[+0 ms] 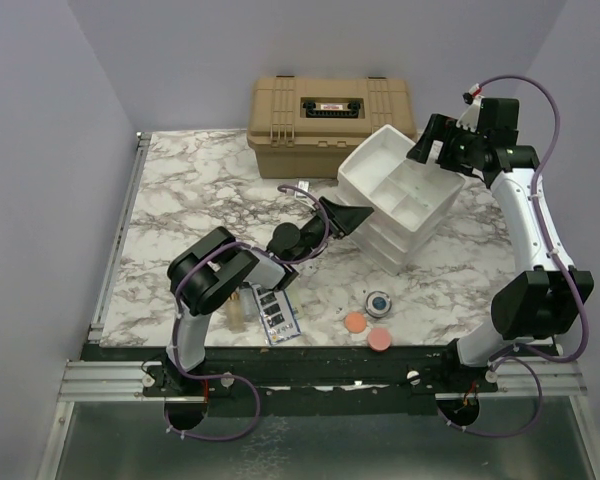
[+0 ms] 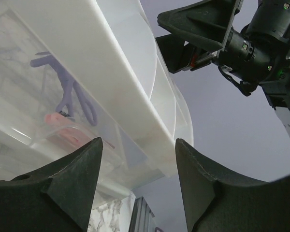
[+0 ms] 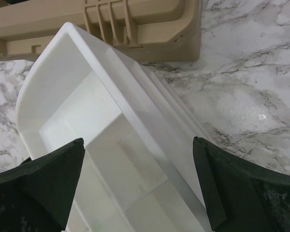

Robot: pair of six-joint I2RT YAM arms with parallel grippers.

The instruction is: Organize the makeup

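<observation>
A white multi-tier organizer point(image 1: 400, 200) sits tilted at the back right, with empty compartments in its top tray. My open left gripper point(image 1: 348, 218) is at its front-left side; in the left wrist view, purple and pink items point(image 2: 67, 89) show through a clear tier. My open right gripper point(image 1: 435, 140) is over the top tray's back-right rim point(image 3: 135, 116). Makeup lies at the front: a palette point(image 1: 278, 318), bottles point(image 1: 235, 310), a round compact point(image 1: 378, 304), an orange disc point(image 1: 355, 322) and a pink disc point(image 1: 379, 339).
A tan toolbox point(image 1: 280, 150) stands against the back wall, close behind the organizer. The marble tabletop point(image 1: 180, 180) is clear at the back left and to the right of the compact.
</observation>
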